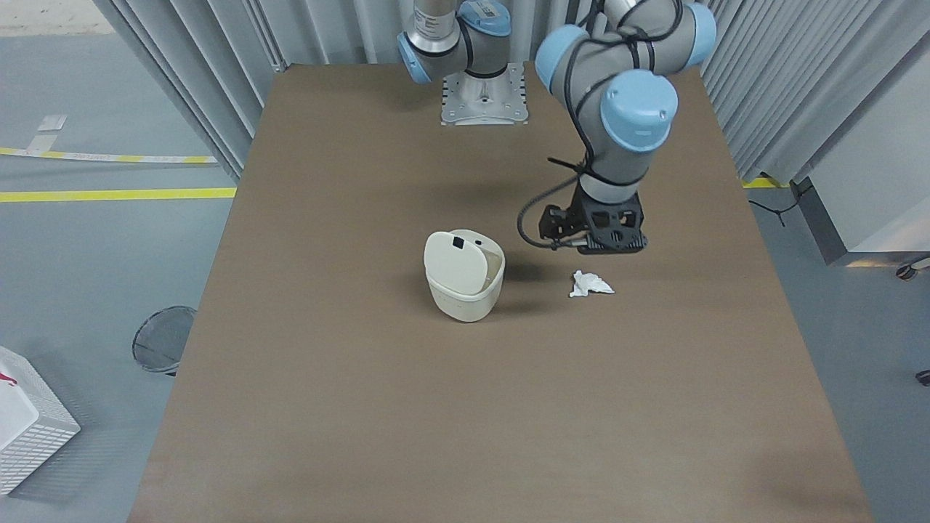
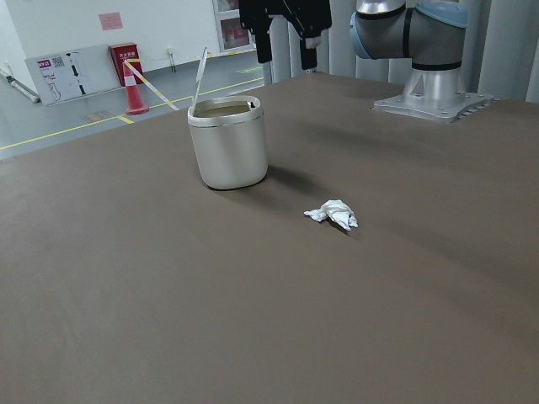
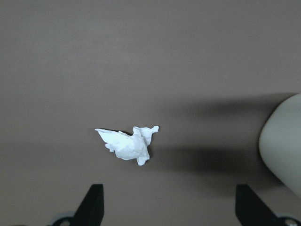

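A crumpled white tissue (image 1: 589, 284) lies on the table to the right of a small cream bin (image 1: 463, 288) with a lid leaf tilted up. The left view shows tissue (image 2: 333, 214) and bin (image 2: 228, 145). My gripper hangs above the table behind them; in the wrist view its fingertips stand wide apart with only bare table between them, the tissue beyond them and the bin's curved side (image 3: 287, 141) at the right edge.
The brown table (image 1: 488, 418) is clear around both objects. The arm's base (image 1: 484, 100) is at the back edge. A floor lies beyond both side edges.
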